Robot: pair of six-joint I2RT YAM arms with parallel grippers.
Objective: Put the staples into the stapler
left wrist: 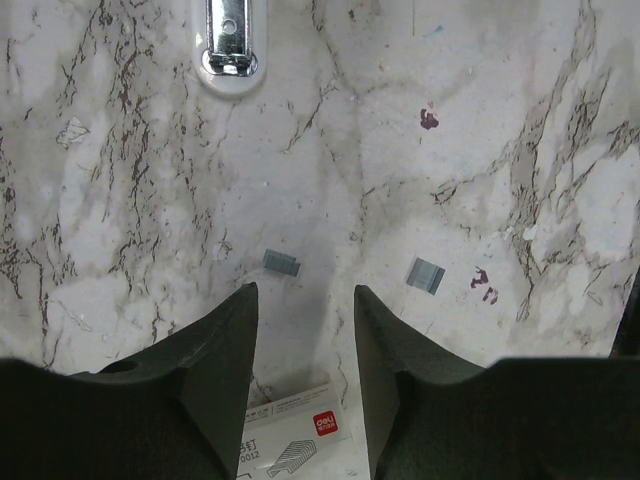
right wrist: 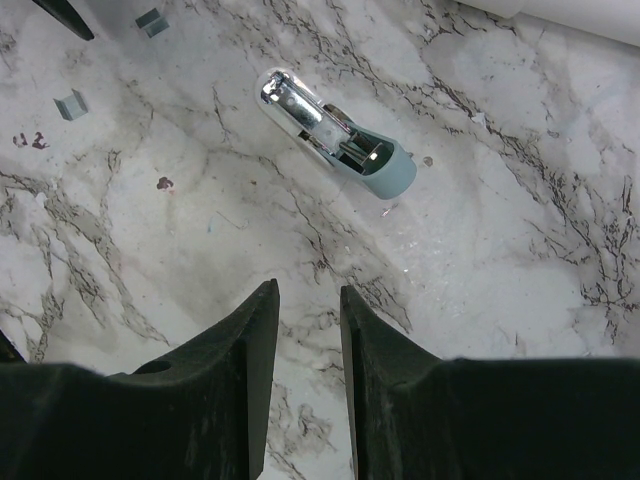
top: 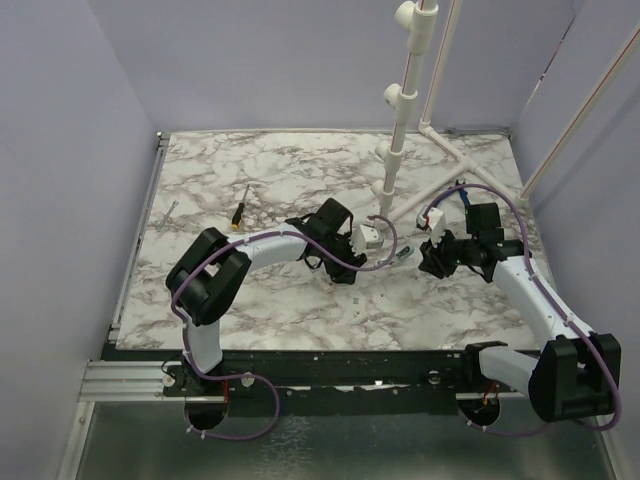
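The stapler lies on the marble table with its grey-blue end open and metal parts showing; its chrome end also shows at the top of the left wrist view. Two small staple strips lie apart below it. A staple box sits partly behind my left gripper, which is open above the table with nothing between its fingers, near the strips. My right gripper hangs right of the stapler in the top view, part open and empty.
A screwdriver and a thin metal tool lie at the left. White pipe framework occupies the back right. The table's front edge is close; the back left is clear.
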